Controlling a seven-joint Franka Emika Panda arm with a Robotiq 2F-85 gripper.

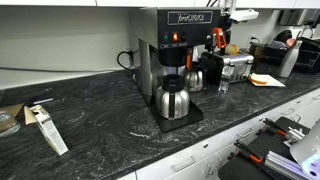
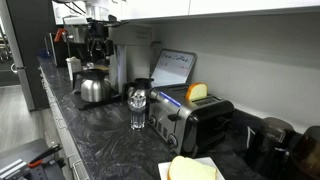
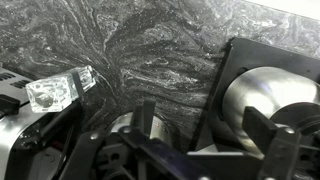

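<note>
My gripper stands open with nothing between its black fingers, spread wide at the bottom of the wrist view. It points down at the dark counter. A steel carafe (image 3: 258, 92) sits on a black tray on the right of that view, partly behind one finger. Exterior view 1 shows this carafe (image 1: 172, 102) upright in front of the coffee machine (image 1: 172, 45). Another steel vessel (image 3: 155, 128) lies partly hidden below the other finger. A clear glass (image 3: 52, 94) is at the left, seen upright as a glass (image 2: 138, 110) in exterior view 2.
A steel toaster (image 2: 190, 118) with a bread slice (image 2: 196, 92) in its top stands along the wall. More bread (image 2: 190, 169) lies on a white sheet nearby. A white carton (image 1: 47, 130) is at the far left. Bare counter (image 1: 100, 110) lies between carton and machine.
</note>
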